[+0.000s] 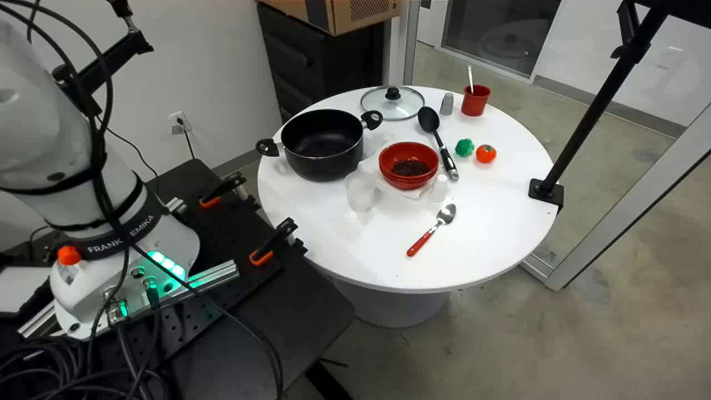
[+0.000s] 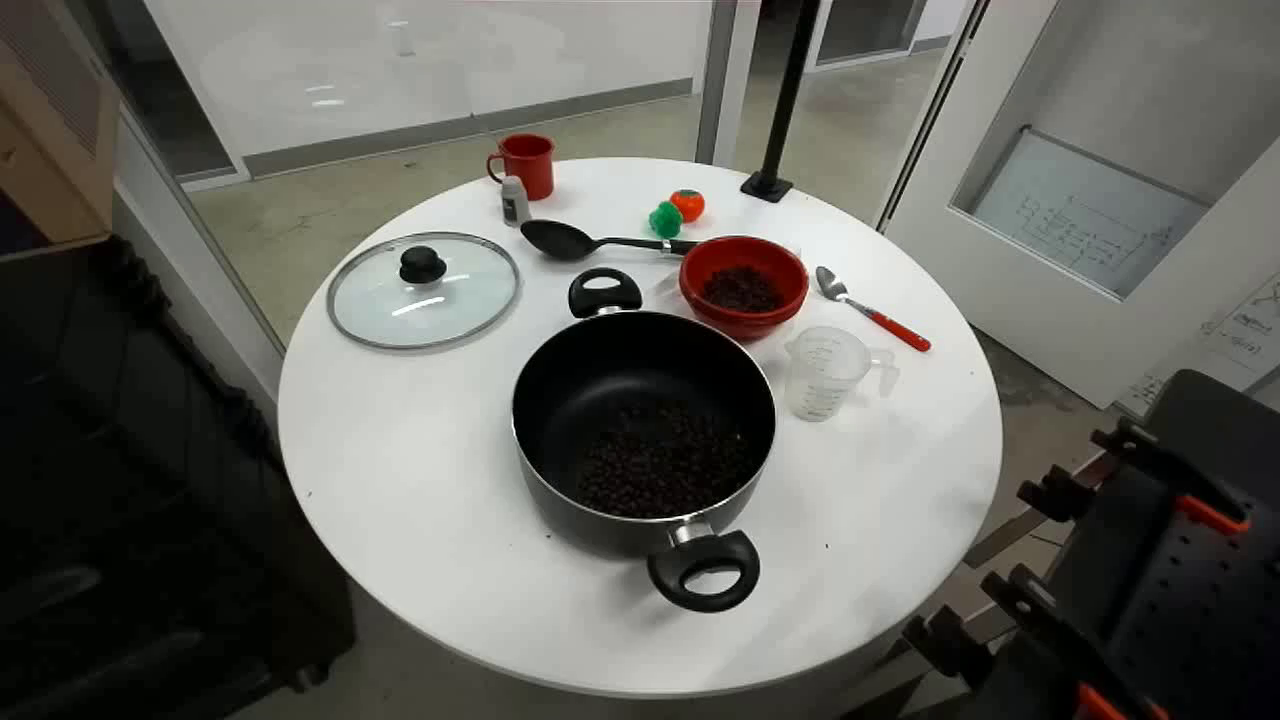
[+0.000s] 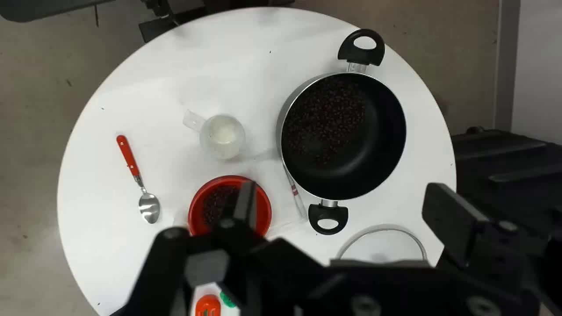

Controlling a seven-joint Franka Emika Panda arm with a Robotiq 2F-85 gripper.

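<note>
High above the round white table (image 3: 95, 184), my gripper is open, its fingers wide apart with nothing between them. Dark beans lie in a black two-handled pot (image 2: 564, 372), seen from above in the wrist view. Close to the pot is a red bowl (image 2: 720, 314), which also has dark beans in it; a finger covers part of it in the wrist view. Beside the bowl stands a clear measuring cup (image 3: 223, 138). A red-handled spoon (image 1: 430, 230) lies on the open side of the table. The gripper shows in neither exterior view.
A glass lid (image 2: 422, 300) lies flat near the pot. Around the far side are a black ladle (image 1: 436, 136), a grey shaker (image 1: 447, 104), a red mug (image 1: 476, 102), green broccoli (image 1: 464, 147) and a tomato (image 1: 486, 154). A black pole (image 1: 593, 113) rises at the table's edge.
</note>
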